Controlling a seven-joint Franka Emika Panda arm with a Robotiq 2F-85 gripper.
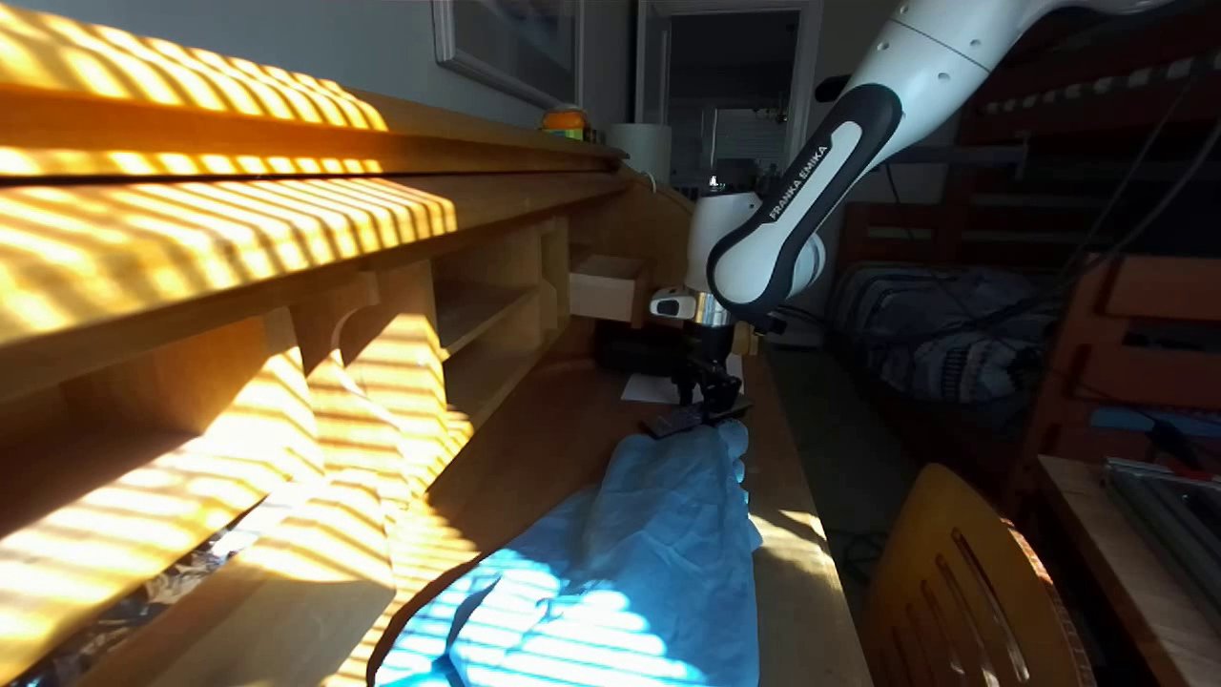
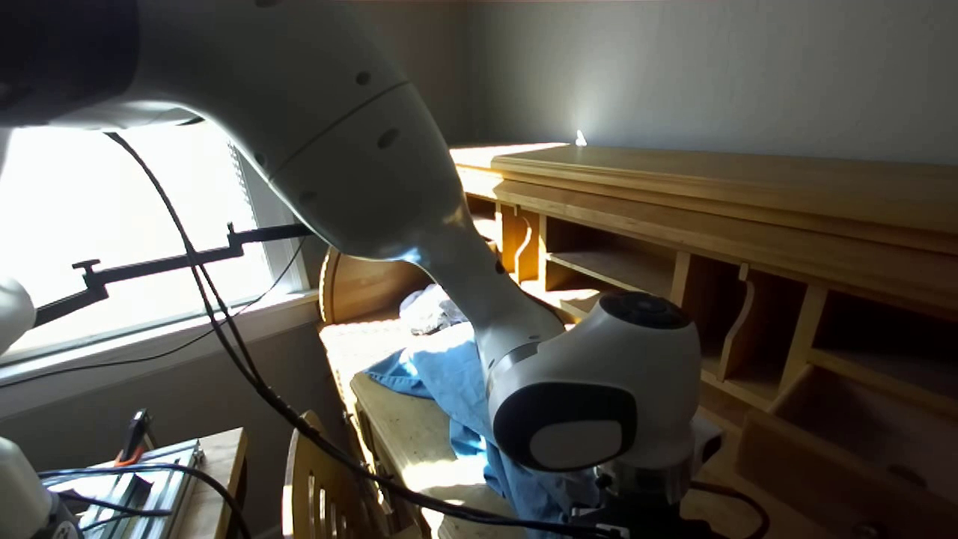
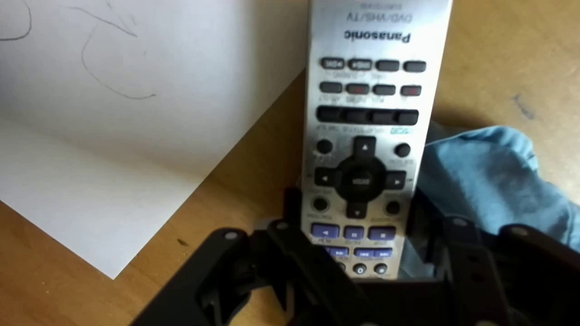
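Note:
A silver Panasonic remote control (image 3: 369,163) with dark and purple buttons fills the middle of the wrist view. My gripper is shut on it, one black finger against each long side near the button end. In exterior view 1 the gripper (image 1: 707,401) stands low over the desk, with the dark remote (image 1: 683,419) beneath it at the far end of a blue cloth (image 1: 658,504). Whether the remote is clear of the surface below is hard to tell. In exterior view 2 the arm's wrist hides the remote and fingers.
White paper (image 3: 136,136) with pencil lines lies beside the remote on the wooden desk (image 1: 538,458). Cubbyholes line one side, and a small drawer (image 1: 607,286) stands open near the arm. A wooden chair (image 1: 973,584) is beside the desk.

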